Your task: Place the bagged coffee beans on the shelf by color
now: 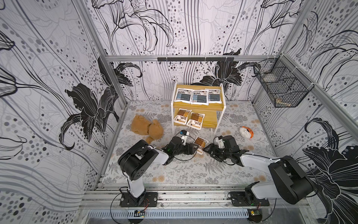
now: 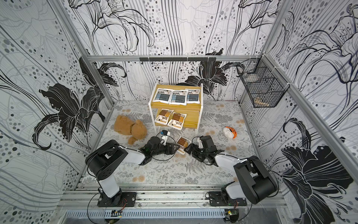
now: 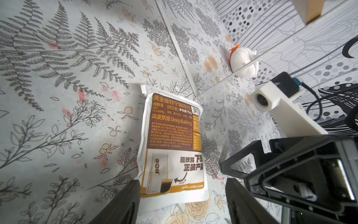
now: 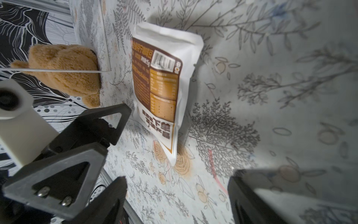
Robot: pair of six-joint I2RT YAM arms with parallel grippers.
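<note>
One brown-and-white coffee bag [image 1: 200,141] lies on the table in front of the shelf, printed side up. My left gripper stands open at its near edge, fingers [image 3: 244,203] apart and nothing clasped. From the right, my right gripper [image 1: 207,148] comes close to the same bag; in the right wrist view its fingers [image 4: 244,197] are apart and empty, with the bag [image 4: 158,87] beyond them. The wooden shelf [image 1: 211,116] holds three blue-grey bags [image 1: 200,97] on its upper level and two brown bags [image 1: 195,120] on the lower level.
The grippers face each other closely across the bag. A brown teddy bear [image 1: 142,126] sits left of the shelf, an orange-and-white toy [image 1: 246,132] to its right. A black wire basket [image 1: 283,84] hangs at the right wall. The lower level has bare wood at its right.
</note>
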